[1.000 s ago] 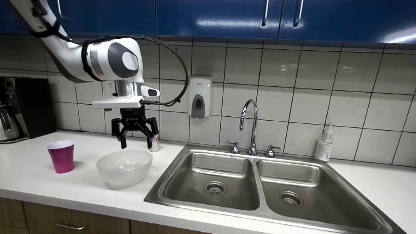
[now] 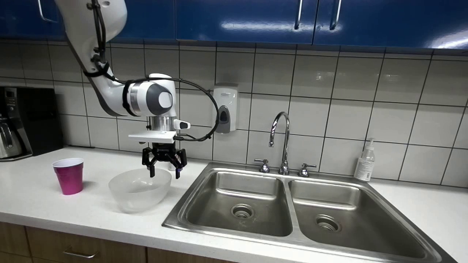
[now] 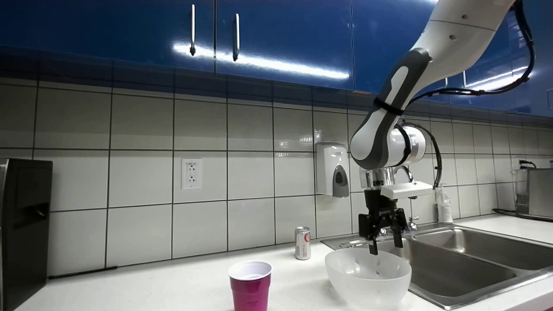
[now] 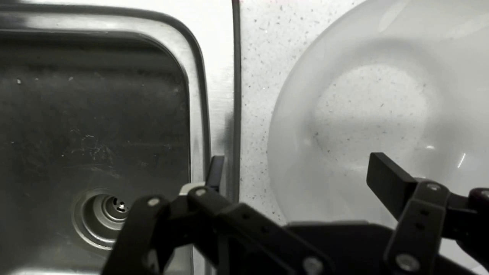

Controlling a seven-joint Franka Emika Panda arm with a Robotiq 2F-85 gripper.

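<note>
A frosted, see-through bowl (image 2: 138, 193) stands upright on the counter, left of the sink, and looks empty. Just above its sink-side rim is my gripper (image 2: 164, 171), open and with nothing between its fingers. In exterior view 2 the gripper (image 3: 386, 248) shows over the bowl (image 3: 363, 285). From the wrist, one fingertip (image 4: 389, 181) appears over the bowl (image 4: 293, 151) and the other over the sink's edge, so the near rim passes between them in that view. Whether either finger touches the bowl I cannot tell.
A magenta cup (image 2: 70, 177) stands left of the bowl. Behind it, near the wall, is a soda can (image 3: 303, 243). The double sink (image 2: 289, 206) with its faucet (image 2: 283, 140) lies to the right. Counter between cup and bowl is clear.
My gripper has come down and shifted toward the sink and the wall, from above the bowl to its sink-side rim. Bowl and cup have not moved; the can is now mostly hidden.
</note>
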